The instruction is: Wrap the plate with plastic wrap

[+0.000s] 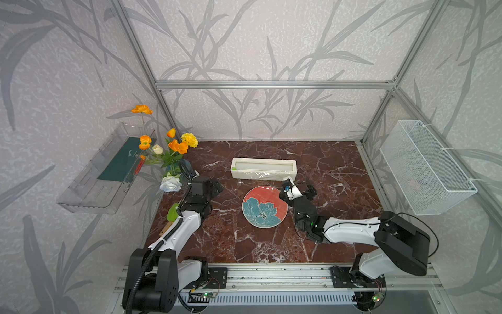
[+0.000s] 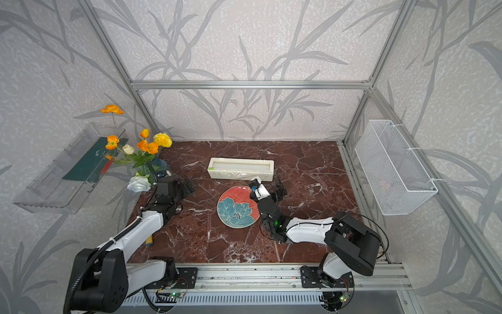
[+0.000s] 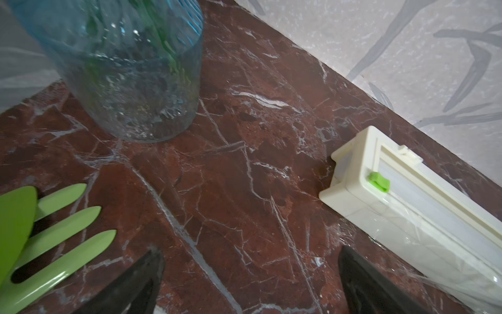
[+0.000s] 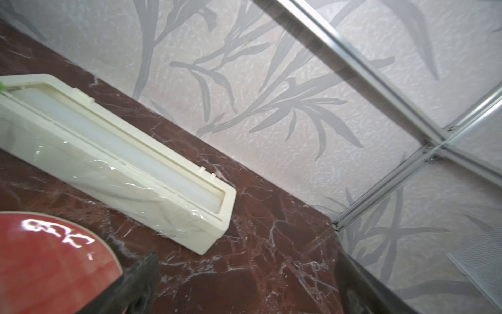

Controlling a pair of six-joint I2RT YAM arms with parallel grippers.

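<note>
A round plate [image 1: 256, 209], red with a blue-green flower, lies bare in the middle of the dark marble table; its red part [image 4: 52, 272] fills the lower left of the right wrist view. Behind it stands a long cream wrap dispenser [image 1: 264, 176] with a pale roll inside and a green tab [image 3: 379, 181] at its left end. Clear film [image 4: 112, 178] glistens over its front face. My left gripper [image 1: 201, 177] is open, left of plate and dispenser. At the plate's right edge, above the table, my right gripper [image 1: 298, 189] is open and empty.
A blue glass vase [image 3: 136, 89] of flowers stands beyond my left gripper, and a green utensil [image 3: 57, 246] lies by that arm. White wire basket [image 1: 428, 172] and clear tray [image 1: 96, 185] hang on the side walls. The back right of the table is clear.
</note>
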